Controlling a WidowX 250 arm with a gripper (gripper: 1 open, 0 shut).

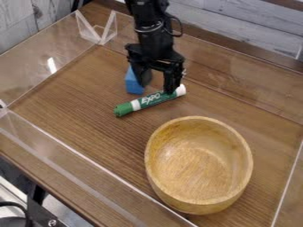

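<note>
My black gripper (158, 73) hangs open over the middle back of the wooden table, just above a green marker (140, 104) with a white end, which lies diagonally. A blue object (135, 82) sits to the left of the gripper, partly hidden behind it. Whether the fingertips touch the marker is hard to tell.
A large empty yellow bowl (198, 164) occupies the front right of the wooden table. The left and back right of the table are largely clear. A transparent stand is at the back left, and a white wall runs along the back.
</note>
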